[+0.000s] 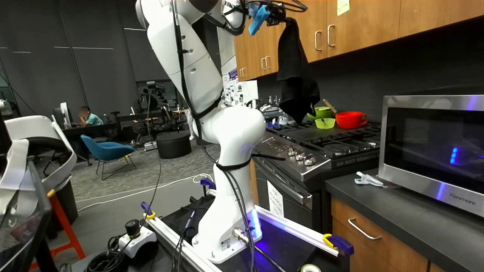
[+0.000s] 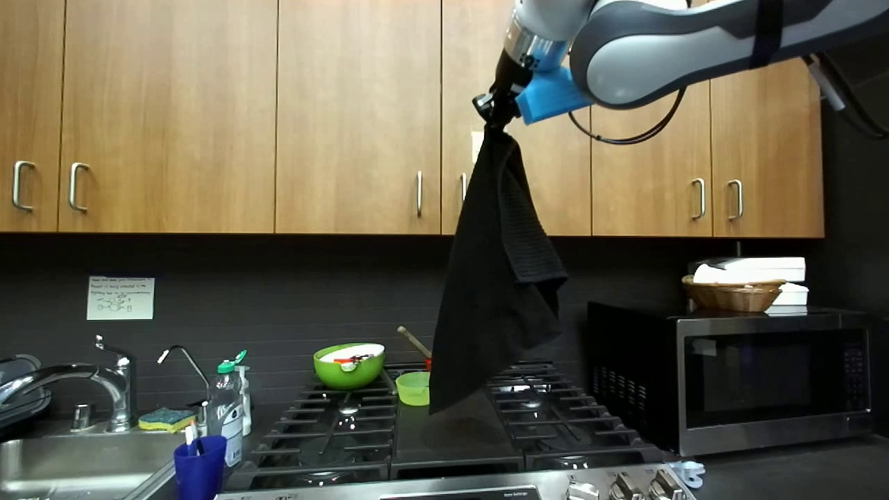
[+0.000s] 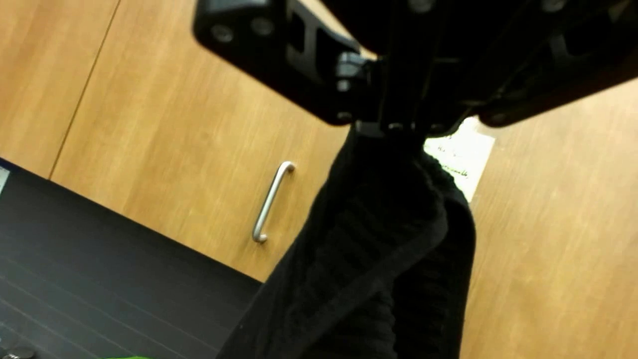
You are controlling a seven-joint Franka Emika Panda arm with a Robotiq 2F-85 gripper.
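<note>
A black towel [image 2: 492, 292] hangs in long folds high over the stove [image 2: 454, 429], clear of its top in exterior view 2. At its upper end, my gripper [image 2: 497, 117] is shut on the cloth, level with the upper cabinets. The wrist view shows the towel [image 3: 371, 257] dropping straight from the gripper, whose fingertips are dark and hard to tell from the fabric. In exterior view 1 the towel [image 1: 295, 72] hangs in front of the cabinets and dark backsplash.
On the stove stand a green bowl [image 2: 349, 367], a small light-green bowl [image 2: 413, 387] and a red pot [image 1: 350, 120]. A microwave [image 2: 733, 375] is on the right, a sink [image 2: 83, 462] on the left. Wooden cabinets [image 2: 358, 117] lie close behind the gripper.
</note>
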